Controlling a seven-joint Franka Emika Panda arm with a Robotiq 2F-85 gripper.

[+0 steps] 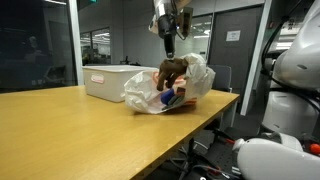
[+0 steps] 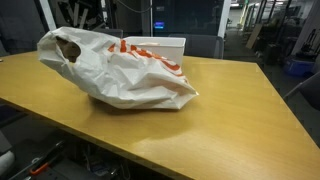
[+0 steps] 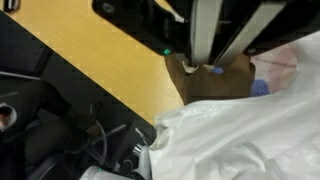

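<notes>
My gripper (image 1: 178,53) is shut on a brown, soft-looking item (image 1: 173,72), raised at the mouth of a white plastic bag (image 1: 145,98). In the wrist view, the brown item (image 3: 225,82) hangs directly under the gripper's fingers (image 3: 206,30), and the white bag (image 3: 235,140) spreads beside it. Something blue (image 1: 167,97) shows below the brown item, within the bag's opening. From the other side, the bag (image 2: 120,80) bears red print, and a bit of brown (image 2: 68,48) shows at its open end. The item's lower part is hidden by the bag.
A white bin (image 1: 108,82) stands behind the bag at the table's far side. The wooden table (image 1: 80,140) is bare across its near and left parts. Chairs (image 1: 215,76) stand beyond the far edge.
</notes>
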